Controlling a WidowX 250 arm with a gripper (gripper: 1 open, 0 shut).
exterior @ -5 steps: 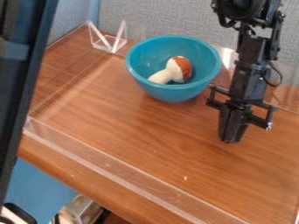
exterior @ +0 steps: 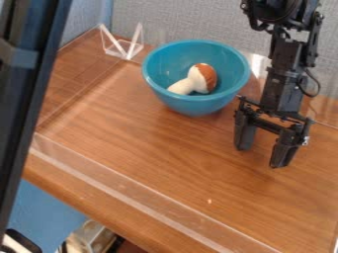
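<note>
My gripper (exterior: pixel 264 143) hangs low over the wooden table (exterior: pixel 158 188) at the right, its two black fingers spread apart with only table showing between them. To its upper left stands a teal bowl (exterior: pixel 168 64), apart from the fingers. In the bowl lies a toy mushroom with a red-brown cap (exterior: pixel 203 77) and a pale stem (exterior: pixel 183 86).
A clear plastic stand (exterior: pixel 122 44) is at the back left. A grey wall backs the table. A dark vertical frame (exterior: pixel 24 89) fills the left edge. The middle and front of the tabletop are clear.
My gripper's fingers have opened from close together to wide apart, and sit slightly lower. The bowl and its contents are unchanged.
</note>
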